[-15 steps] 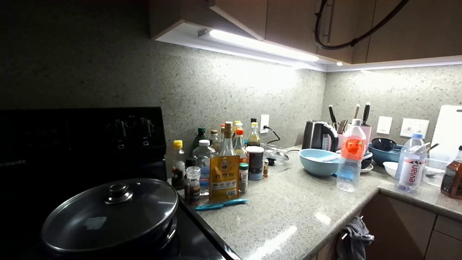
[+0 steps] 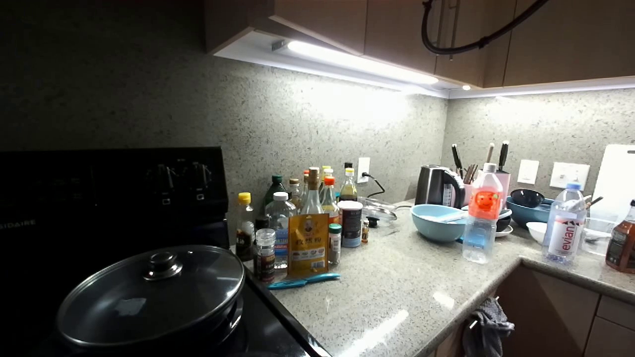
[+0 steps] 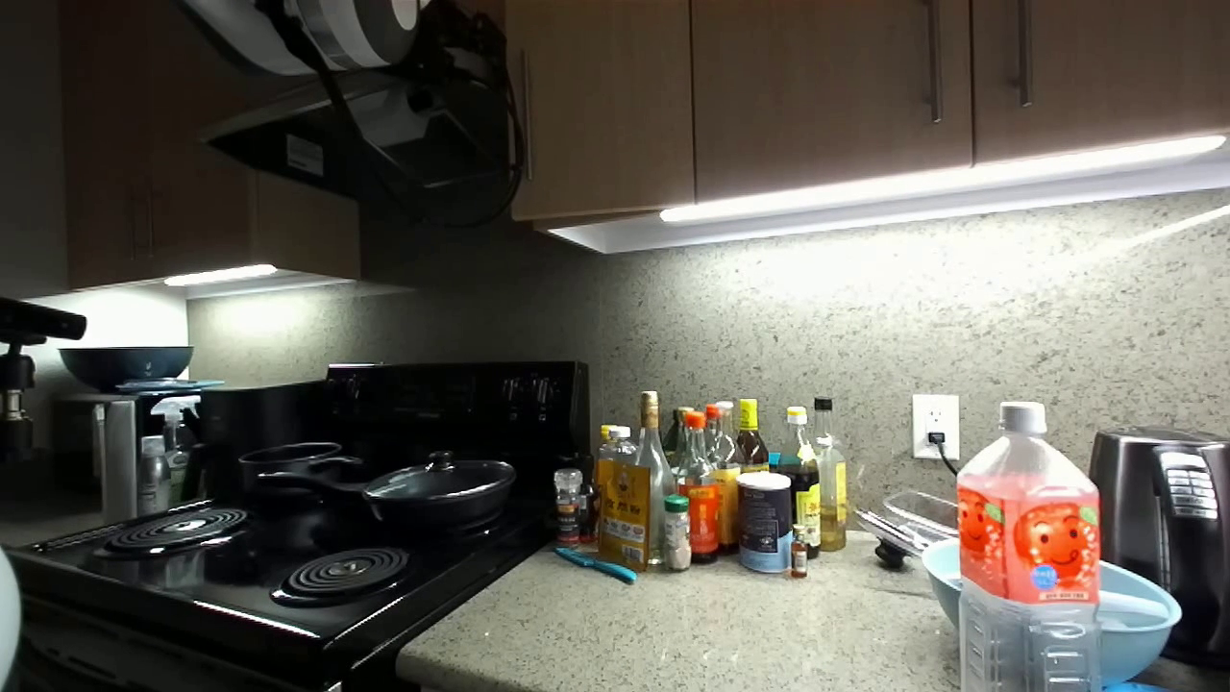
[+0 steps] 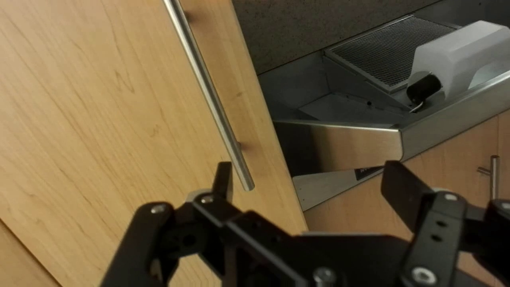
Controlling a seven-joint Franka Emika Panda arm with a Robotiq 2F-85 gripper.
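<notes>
A wooden upper cabinet door [image 4: 119, 119] fills the left of the wrist view, with a slim metal bar handle [image 4: 210, 95] near its edge. My gripper is open, its fingers wide apart and nothing held. The handle's end shows just beside the left fingertip [image 4: 223, 179]; whether they touch, I cannot tell. In exterior view 1 this cabinet door [image 2: 321, 18] stands slightly ajar, its lower corner a little out from the cabinet's side. The fingers are out of sight in both exterior views.
Beyond the door's edge lies the range hood [image 4: 358, 143]. The arm [image 3: 369, 92] is high up beside the cabinets, its black cable [image 2: 458, 47] hanging in front of them. Below, several bottles [image 3: 698, 484] crowd the counter [image 3: 692, 629] beside a lidded pan [image 3: 444, 496].
The cabinet door has swung inward, and its gap to the cabinet is narrower. The arm's cable has shifted left and slightly up. Items on the counter and stove have not moved.
</notes>
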